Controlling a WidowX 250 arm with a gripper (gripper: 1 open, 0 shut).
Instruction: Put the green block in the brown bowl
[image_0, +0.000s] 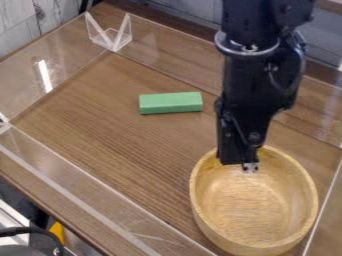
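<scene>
On the wooden table, left of the arm, lies the green block (171, 103), flat and apart from everything else. The brown bowl (254, 207) sits at the lower right, empty as far as its inside shows. My dark gripper (242, 157) points down over the bowl's far rim, to the right of the block and nearer the camera. Its fingertips come close together in this view, and nothing shows between them. Whether they are fully closed is hard to make out.
A clear plastic wall (80, 185) runs along the table's left and near side. A clear plastic V-shaped stand (111, 34) is at the far left corner. Bare table (120, 145) lies between the block and the bowl.
</scene>
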